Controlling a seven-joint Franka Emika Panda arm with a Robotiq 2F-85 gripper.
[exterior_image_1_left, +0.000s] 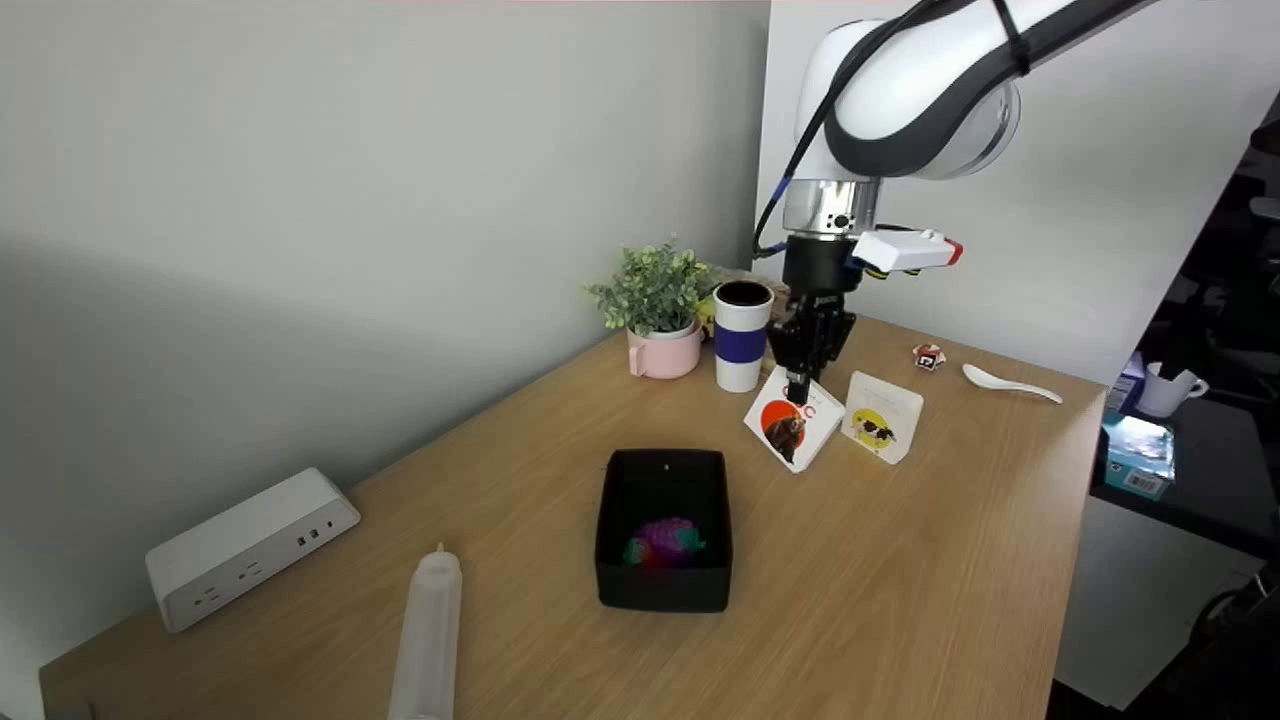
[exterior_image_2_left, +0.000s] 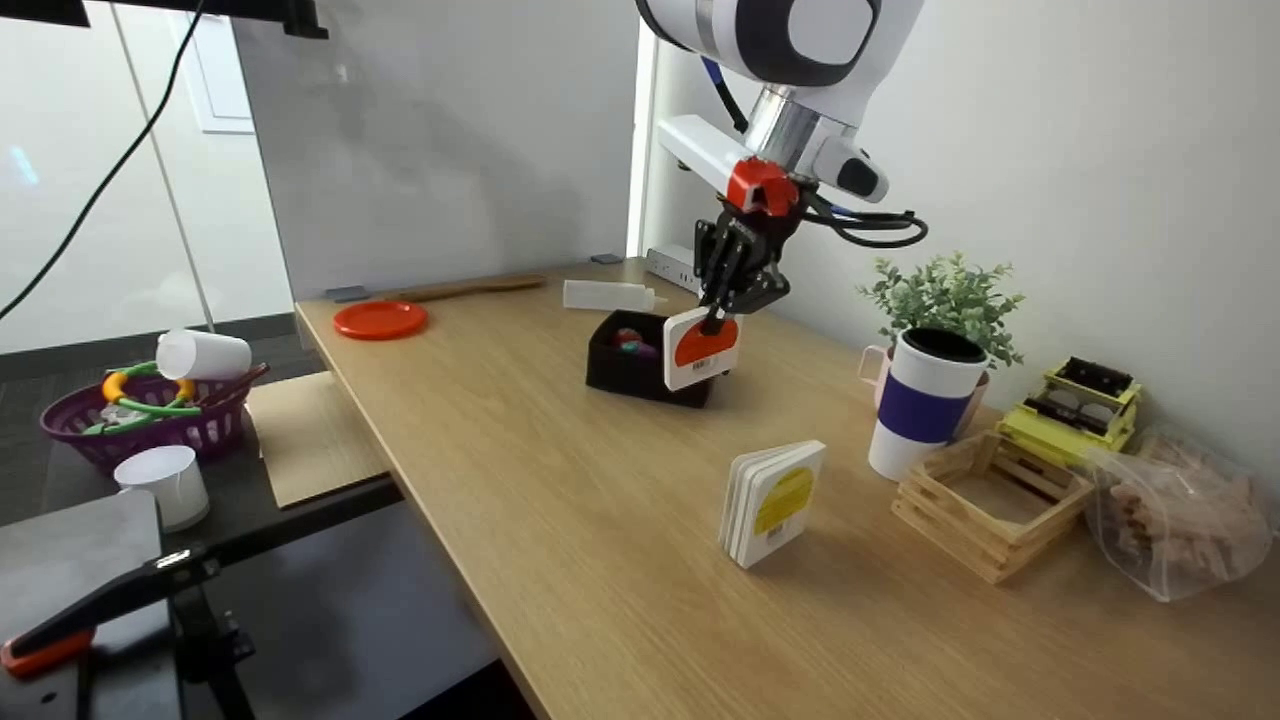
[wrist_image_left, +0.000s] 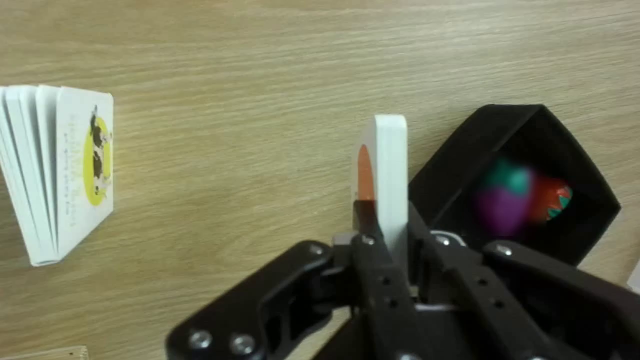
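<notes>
My gripper is shut on a white board book with an orange circle and a dark animal on its cover. Exterior view 2 has this book raised above the table, its orange side facing that camera. A second white board book, marked with a yellow circle and a cow, stands upright on the table with its pages slightly fanned. To the right in the wrist view is a black box. Inside it lie a purple toy and a red one, both with green parts.
A tumbler, a potted plant and a wooden crate stand near the wall. A clear bottle, a white spoon and a red plate lie on the table. Bare tabletop surrounds the black box.
</notes>
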